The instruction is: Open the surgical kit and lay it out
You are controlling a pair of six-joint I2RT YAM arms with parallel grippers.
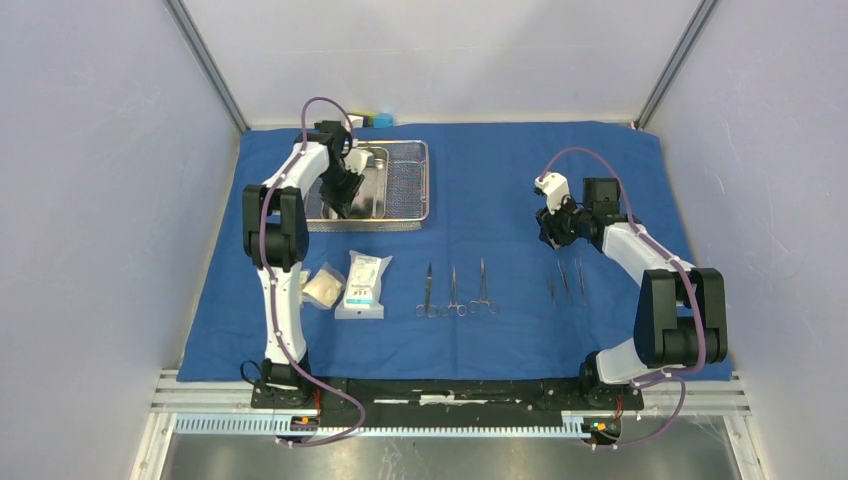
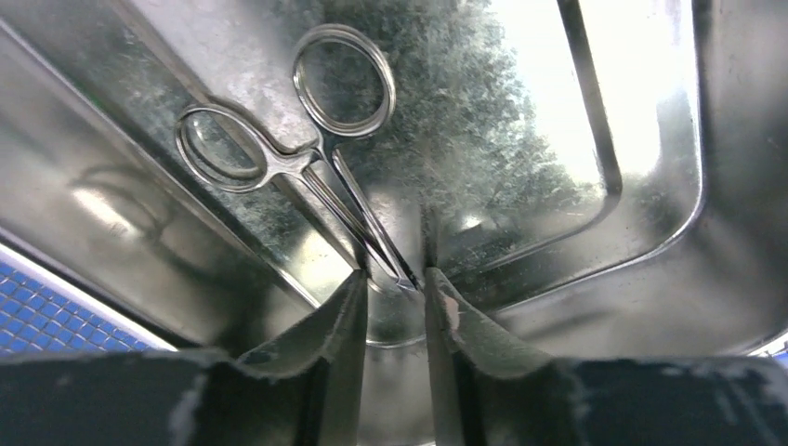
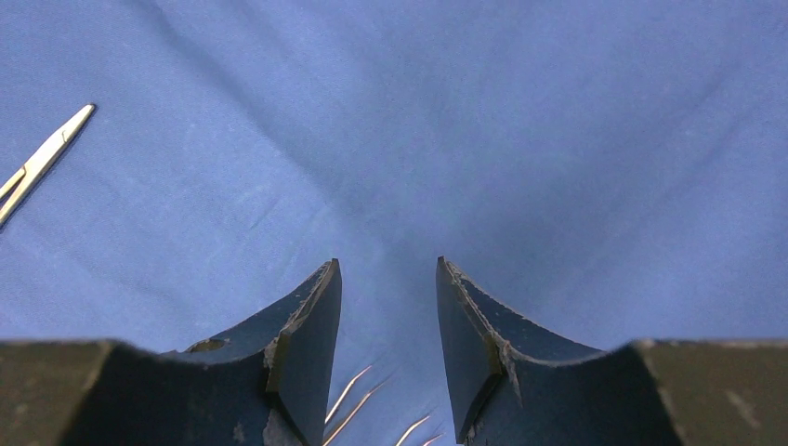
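Observation:
A ring-handled steel clamp (image 2: 302, 163) lies in the shallow metal tray (image 2: 641, 251) in the left wrist view, rings away from me. My left gripper stands over the tray, part open, with the clamp's narrow end just between its fingertips; whether they touch it I cannot tell. Three ring-handled instruments (image 1: 483, 290) lie in a row on the blue cloth. To their right are several slim instruments (image 1: 563, 277), whose tips (image 3: 348, 395) show below in the right wrist view. Above that group my right gripper is open, holding nothing.
The tray sits inside a wire mesh basket (image 1: 406, 190) at the back left. A white package (image 1: 364, 283) and a bag of pale material (image 1: 323, 287) lie in front of it, close to the left arm. The back middle of the blue cloth (image 1: 490, 190) is bare.

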